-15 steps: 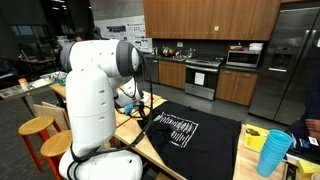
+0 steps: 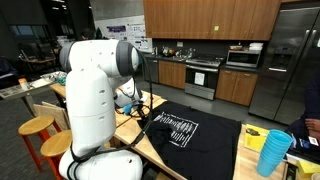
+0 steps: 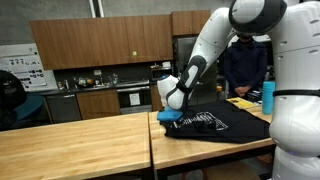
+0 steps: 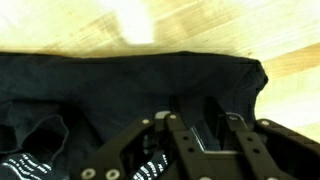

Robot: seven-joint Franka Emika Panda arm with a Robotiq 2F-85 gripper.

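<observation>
A black cloth, perhaps a garment, with white printing (image 2: 190, 145) lies across the table. Its left end is bunched beneath the arm's hand in the first exterior view. My gripper points down over the cloth near one edge, and a gap shows between its dark fingers. Below them lies dark fabric (image 4: 130, 85), with a rounded corner on the right and folds and white print at lower left. In the second exterior view, the gripper (image 3: 172, 126) is low at the cloth's near-left end. Dark fingers against dark fabric hide whether they touch it.
Bare wooden table (image 3: 80, 140) stretches left of the cloth. A stack of blue cups (image 2: 273, 153) and a yellow item (image 2: 256, 136) stand at the table's right end. Two stools (image 2: 38, 125) are beside the table. A person (image 3: 246, 62) stands behind it.
The hand has shifted only slightly at the cloth's left end. The arm and the rest of the cloth look nearly the same.
</observation>
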